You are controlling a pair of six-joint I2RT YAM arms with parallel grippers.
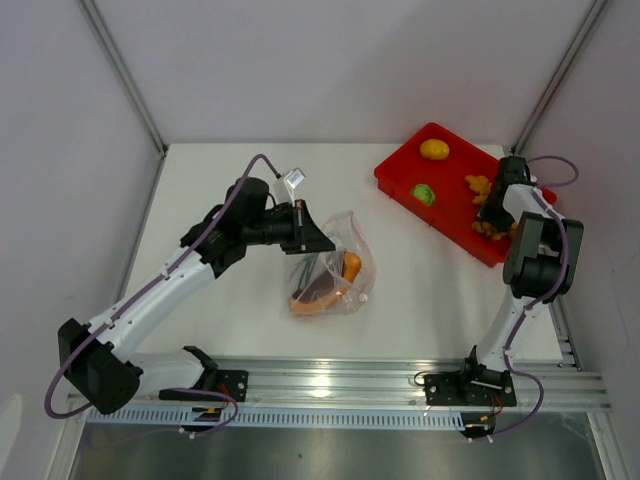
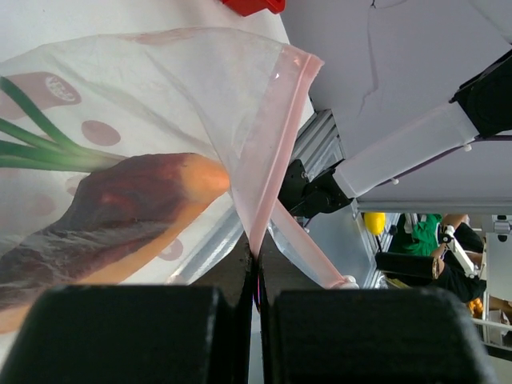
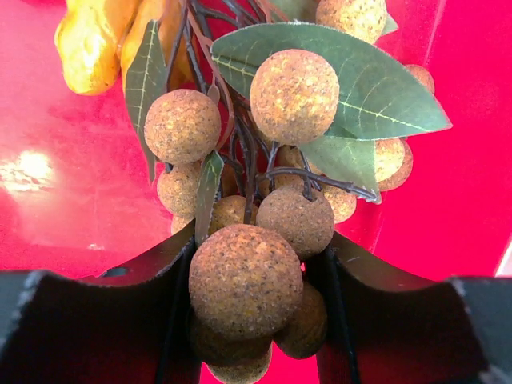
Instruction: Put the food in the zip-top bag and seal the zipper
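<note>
Brown longan fruit with green leaves [image 3: 296, 96] fills the right wrist view, clustered on a dark stem. My right gripper is shut on the lower fruits of that bunch, down inside the red tray [image 1: 405, 170]. From above, the arm covers much of the bunch. The clear zip top bag [image 1: 358, 285] hangs from my left gripper, which is shut on its pink zipper edge [image 2: 280, 144]. Inside the bag lie an orange and dark brown food piece [image 2: 152, 192] and green stalks [image 2: 56, 140].
The tray also holds a yellow fruit [image 1: 434, 149], a green vegetable [image 1: 423, 194] and a yellow-orange bunch [image 1: 478, 187]. Bare white table [image 1: 420, 300] lies between the bag and the tray. A wall stands close on the right.
</note>
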